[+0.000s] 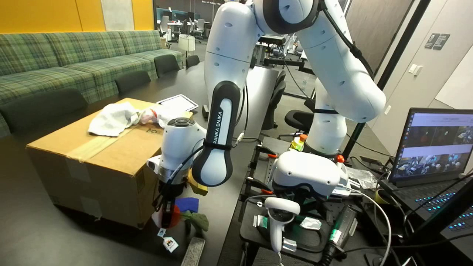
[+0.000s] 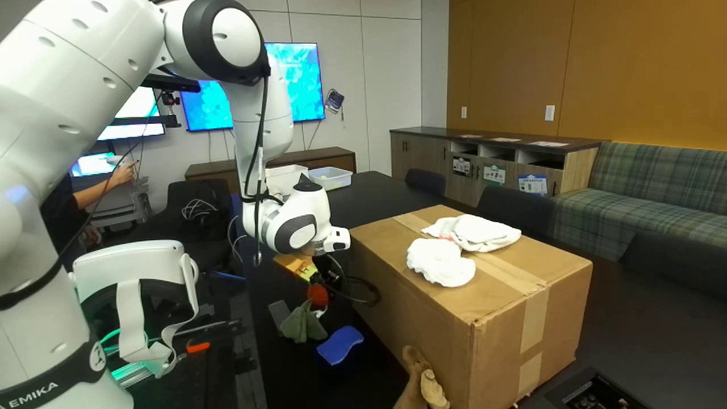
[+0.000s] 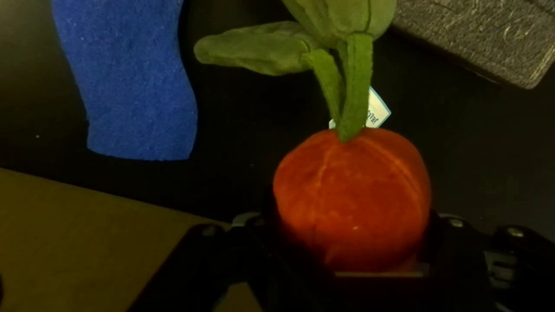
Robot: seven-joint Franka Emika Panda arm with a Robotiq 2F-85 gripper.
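A red plush vegetable (image 3: pixel 351 203) with green leaves (image 3: pixel 255 49) is between the fingers of my gripper, which touch it on both sides in the wrist view. In exterior view 1, the gripper (image 1: pixel 167 217) points down beside the cardboard box (image 1: pixel 95 186), with the red plush (image 1: pixel 174 216) in it and paper tags (image 1: pixel 169 244) hanging below. Its leaves (image 2: pixel 301 323) droop towards the viewer in exterior view 2. How far its underside is from the table cannot be told.
A blue felt piece (image 3: pixel 135 83) and a grey block (image 3: pixel 478 39) lie close by on the dark table. White cloths (image 2: pixel 470 232) rest on the box top. A yellow object (image 2: pixel 296 264) is behind the gripper. Left of the box in exterior view 1, the table (image 1: pixel 26 230) is clear.
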